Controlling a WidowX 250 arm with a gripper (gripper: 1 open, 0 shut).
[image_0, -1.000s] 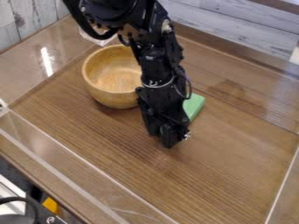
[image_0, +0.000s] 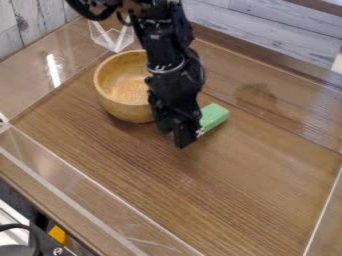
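Note:
The black robot gripper (image_0: 178, 125) hangs low over the wooden table, just left of a green block (image_0: 211, 116), partly covering it. A tan bowl (image_0: 118, 89) sits behind and to the left of the gripper, partly hidden by the arm. Whether the fingers are open or hold anything is hard to make out.
A clear plastic object (image_0: 111, 34) stands at the back left. The right and front of the table (image_0: 227, 200) are clear. A small yellow item (image_0: 56, 234) is at the lower left, beyond the table's edge.
The gripper has risen and moved slightly back and left, away from the front of the table. The green block shows in about the same place.

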